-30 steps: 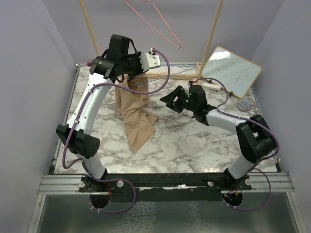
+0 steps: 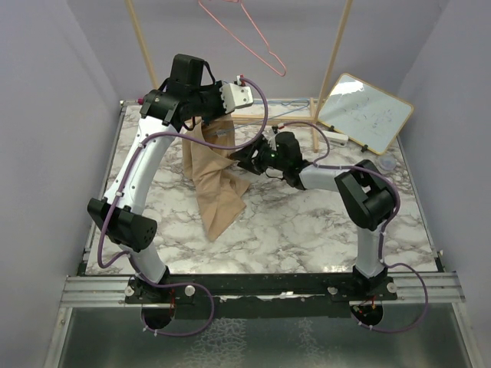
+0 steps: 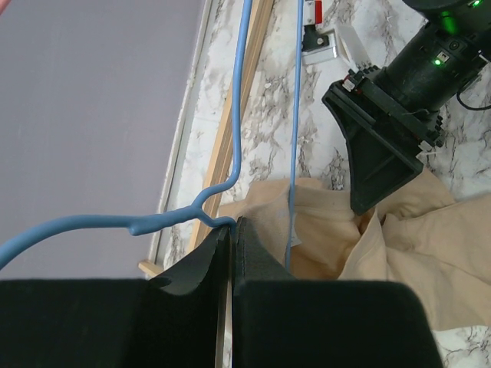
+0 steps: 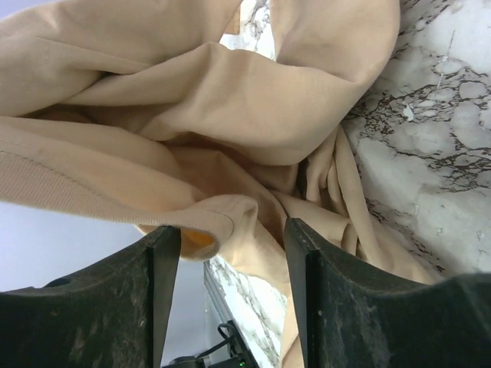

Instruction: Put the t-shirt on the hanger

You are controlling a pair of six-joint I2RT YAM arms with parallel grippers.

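Note:
My left gripper is shut on the blue hanger (image 3: 169, 217), whose straight bar runs vertically in the left wrist view. The tan t-shirt (image 2: 215, 199) hangs beneath that hanger and spreads downward; in the left wrist view its cloth (image 3: 414, 261) lies behind the hanger. My right gripper is at the shirt's right side, part open, with a raised fold of the shirt's hemmed edge (image 4: 115, 207) at and just beyond its fingertips. Whether it touches that fold I cannot tell.
A wooden rack (image 2: 341, 31) carries a pink hanger (image 2: 268, 50) above. A whiteboard (image 2: 364, 111) and small round container (image 2: 387, 163) are at the back right. The marble table's right front (image 2: 322, 238) is clear.
My right gripper has moved leftward from open table space to the shirt's right side. My left arm and the hanger look unchanged.

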